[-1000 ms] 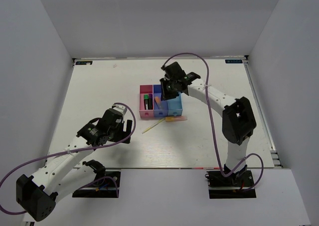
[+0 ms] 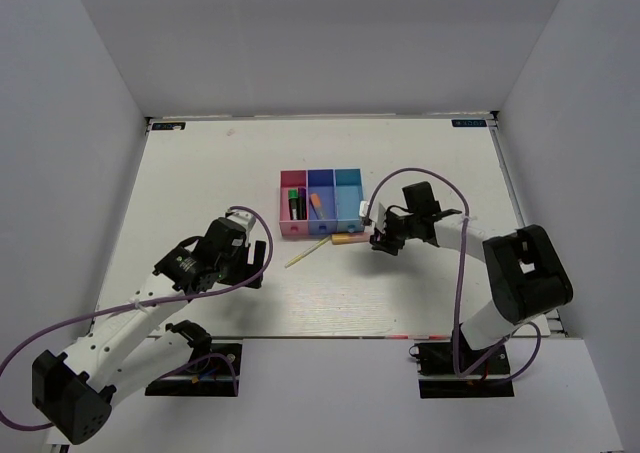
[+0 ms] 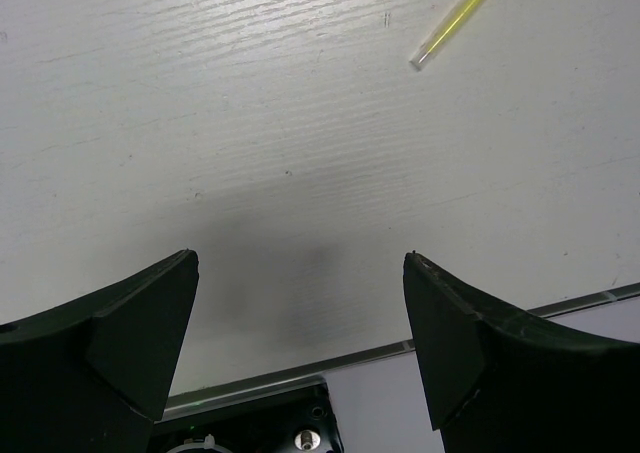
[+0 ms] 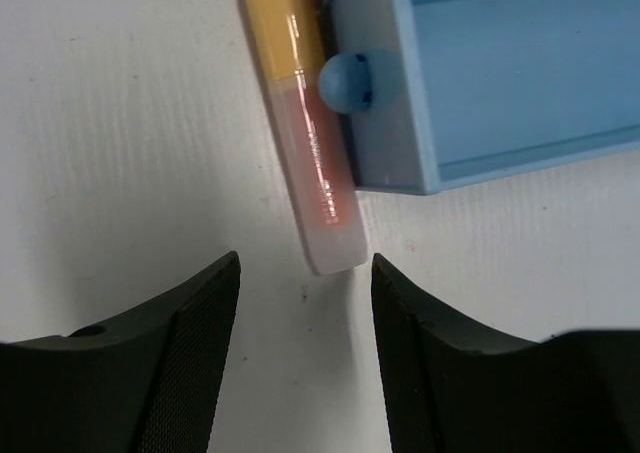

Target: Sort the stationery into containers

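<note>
An orange-and-pink marker (image 2: 345, 238) lies along the front of the blue compartment (image 2: 348, 191) of the organizer; in the right wrist view the marker (image 4: 320, 173) touches or nearly touches its wall. My right gripper is open just before the marker's pink end. A yellow stick (image 2: 307, 253) lies left of it, also seen as a yellow tube (image 3: 452, 23) in the left wrist view. My left gripper stands open and empty over the table's front left. The pink compartment (image 2: 293, 177) holds dark markers; the middle one holds an orange item (image 2: 317, 204).
The white table (image 2: 210, 163) is clear at the back and along the front middle. My left arm occupies the front left, and the table's front edge shows below the left gripper.
The right arm has come from over the organizer down to its front right. The left arm has not moved.
</note>
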